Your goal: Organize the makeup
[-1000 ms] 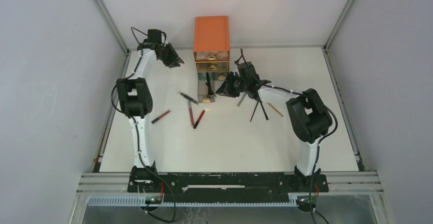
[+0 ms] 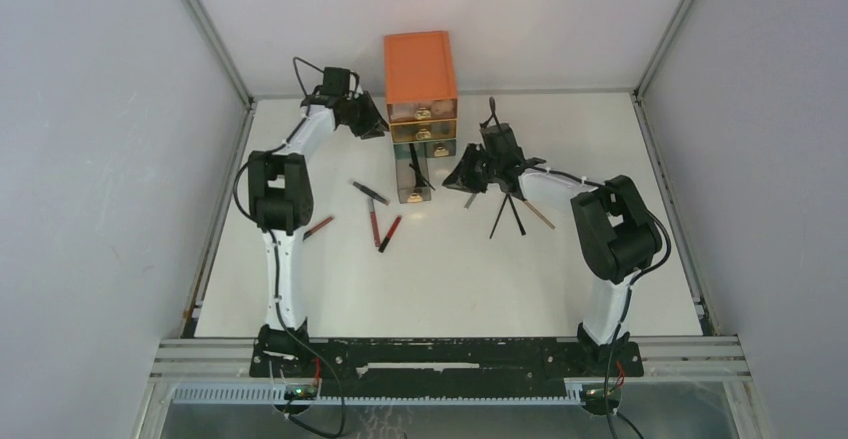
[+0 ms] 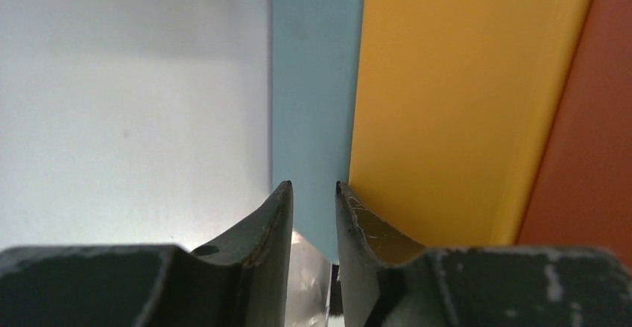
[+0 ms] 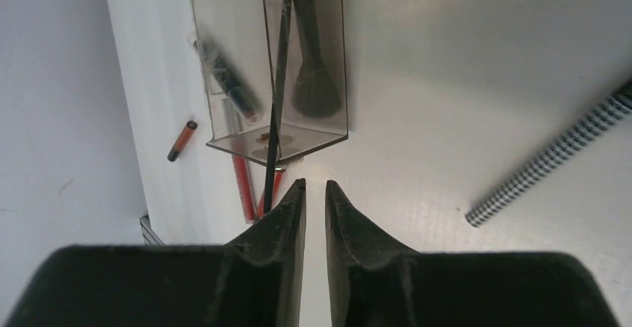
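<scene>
A makeup organizer with an orange top [image 2: 415, 64] has an open clear drawer [image 4: 328, 36] holding a brush [image 4: 316, 89], with a thin dark stick [image 4: 272, 156] across it. My left gripper is at the organizer's left side, facing its teal and yellow panels, fingers parted. My right gripper is beside the open drawer on the right; its fingertips are close, with nothing clearly visible between them. Red pencils [image 2: 390, 234] and a dark tube [image 2: 371, 193] lie on the table to the left and front.
Several thin sticks [image 2: 517, 214] lie under and near the right arm, including a patterned one [image 4: 551, 156]. The front middle of the white table is clear. Walls border the back and both sides.
My left gripper has moved right, up to the organizer's side. My right gripper has moved slightly right, away from the open drawer. The organizer appears shifted slightly right.
</scene>
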